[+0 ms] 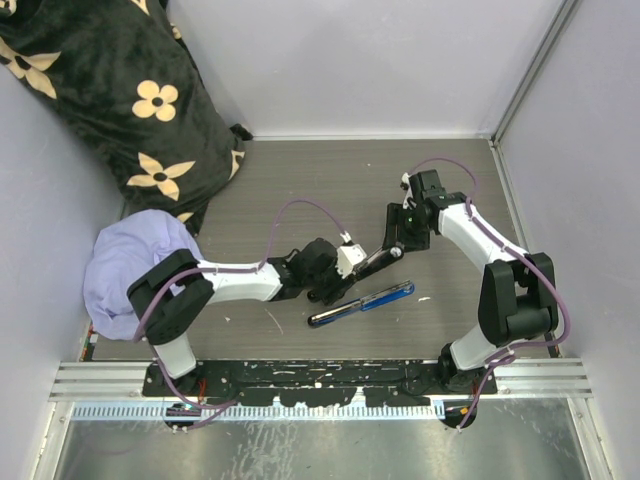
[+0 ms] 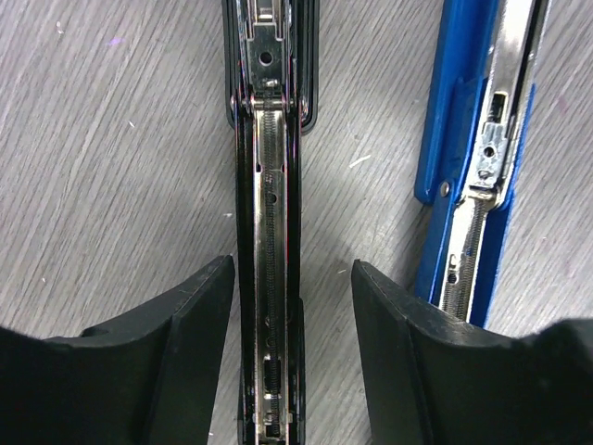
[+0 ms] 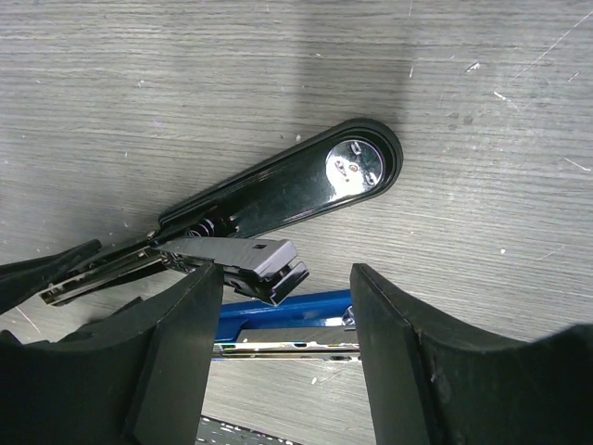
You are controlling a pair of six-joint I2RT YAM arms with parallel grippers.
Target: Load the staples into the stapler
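Note:
The black stapler (image 1: pixel 374 264) lies folded open across the middle of the table, its metal channel and spring (image 2: pixel 270 199) exposed. Around that channel, with gaps on both sides, stands my left gripper, open. In the right wrist view the stapler's dark end with a round shiny disc (image 3: pixel 354 169) points right, and a grey metal piece (image 3: pixel 243 252) sticks up toward the camera. My right gripper is open over that end; the piece's tip sits near its left finger, and I cannot tell whether they touch. No separate staple strip can be made out.
Beside the black stapler, on the front side, lies a blue stapler (image 1: pixel 387 296), also opened out. At the left is a lavender cloth (image 1: pixel 145 262), with a dark flowered cushion (image 1: pixel 120 100) behind. The table's back part is bare.

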